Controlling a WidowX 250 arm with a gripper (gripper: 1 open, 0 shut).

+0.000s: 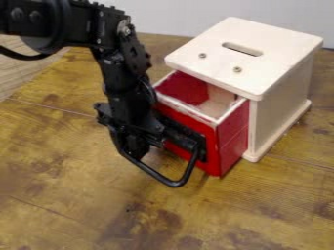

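My black gripper (167, 145) is low in front of a red drawer (225, 146) of a cream wooden cabinet (280, 98), at the drawer's front face. Its fingertips are mostly hidden by its own body and a black cable, so what it grips cannot be made out. The drawer stands partly out, with its pale inside showing.
The wooden table (65, 195) is clear at the left and front. The cabinet's top has a slot and two small round fittings. A light wall is behind.
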